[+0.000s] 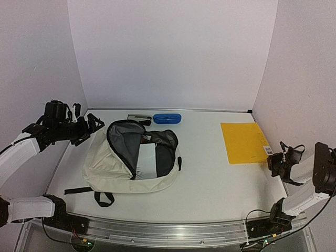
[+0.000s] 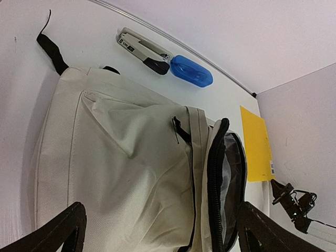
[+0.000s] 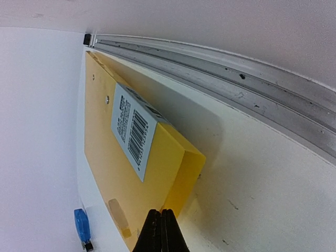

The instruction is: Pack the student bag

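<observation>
The cream backpack (image 1: 100, 170) lies on the left half of the table, unzipped, and a white book or pad (image 1: 146, 161) is inside it. A flat yellow folder (image 1: 243, 143) with a barcode label rests near the right wall. My right gripper is shut at the folder's near edge, its tips close to or touching that edge, with nothing visible between them. Over the bag's left side hovers my left gripper (image 1: 94, 124), its fingers wide apart and empty. In the left wrist view, the bag (image 2: 126, 168) fills the space below those fingers.
A stapler (image 2: 144, 50) and a blue case (image 1: 167, 118) sit against the back edge, behind the bag. Bag straps (image 1: 104, 198) trail on the table at the front left. The table between bag and folder is bare.
</observation>
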